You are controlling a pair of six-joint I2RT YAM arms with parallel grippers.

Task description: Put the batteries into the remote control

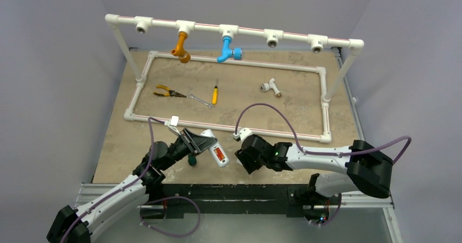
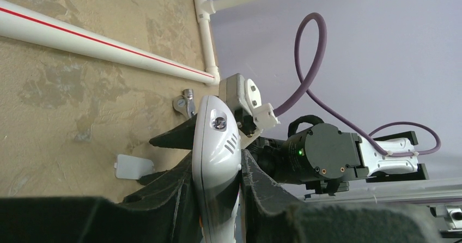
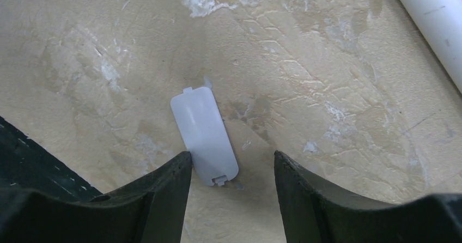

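Note:
The white remote [image 1: 213, 150] is held by my left gripper [image 1: 206, 140], its battery bay showing red batteries in the top view; in the left wrist view the remote [image 2: 217, 150] stands between the fingers. The loose battery cover lies flat on the board, also seen as a pale plate [image 2: 134, 166] in the left wrist view. My right gripper is open above the cover, one fingertip by its lower left edge, nothing visibly held.
A white pipe frame [image 1: 256, 131] rings pliers [image 1: 169, 93], a wrench, a screwdriver and a white fitting. A rack above carries orange and blue fittings. A green-handled object [image 1: 192, 159] lies beside the left gripper.

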